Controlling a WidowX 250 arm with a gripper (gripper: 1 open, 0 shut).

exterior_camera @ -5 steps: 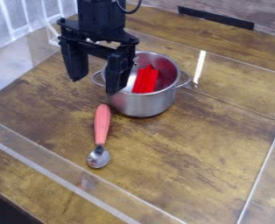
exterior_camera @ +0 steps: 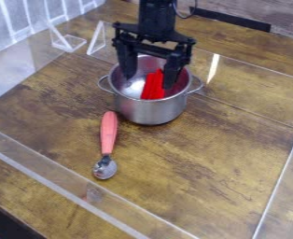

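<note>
My gripper (exterior_camera: 152, 62) is open above a steel pot (exterior_camera: 149, 105) with two side handles, its fingers spread over the rim to either side of a red object (exterior_camera: 154, 86) that lies inside the pot. Part of the pot's interior is hidden behind the gripper. A ladle-like utensil (exterior_camera: 108, 140) with a red handle and a rounded steel end lies on the wooden table in front of the pot, to its left.
The wooden table (exterior_camera: 212, 177) is clear to the right and front. A pale rail or edge runs along the upper left, and two small clear upright pieces stand behind the pot's left side.
My gripper has moved right and back, from left of the pot to over it. The pot, red object and utensil look unmoved.
</note>
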